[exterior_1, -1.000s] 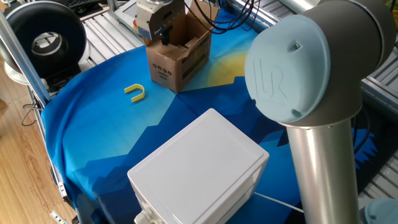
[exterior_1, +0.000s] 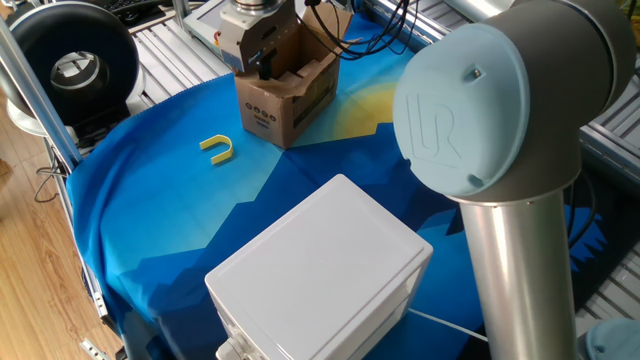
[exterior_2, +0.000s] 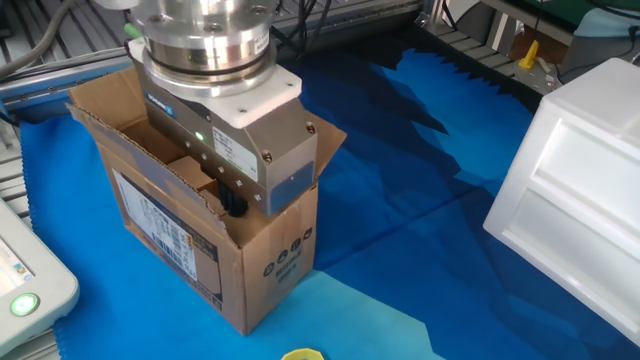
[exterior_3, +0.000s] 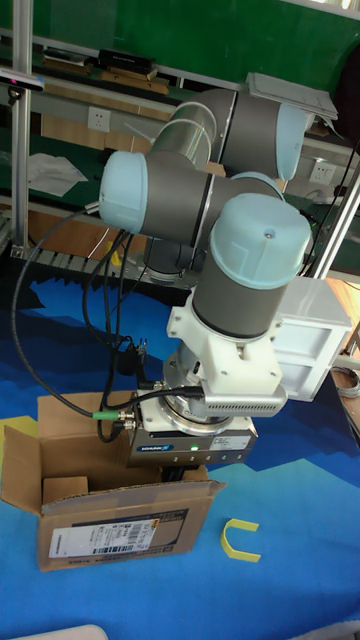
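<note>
My gripper (exterior_1: 264, 71) hangs at the open top of a brown cardboard box (exterior_1: 268, 122), over the end with the row of printed symbols. In exterior view 2, a dark finger (exterior_2: 236, 203) reaches down inside the box wall. The fingertips are hidden, so I can't make out how the fingers stand or whether anything lies between them. A smaller cardboard piece (exterior_2: 194, 174) shows inside the box. On the blue cloth beside the box lies a yellow U-shaped piece (exterior_1: 231, 149), clear of the gripper.
A white drawer unit (exterior_1: 320, 270) stands near the front of exterior view 1. Raised box flaps (exterior_3: 21, 435) surround the opening. Black cables (exterior_3: 119, 309) hang beside the wrist. Bare blue cloth (exterior_1: 150, 200) lies left of the drawer unit.
The gripper has come down slightly toward the box over the last second. Box, yellow piece and white drawer unit have stayed in place.
</note>
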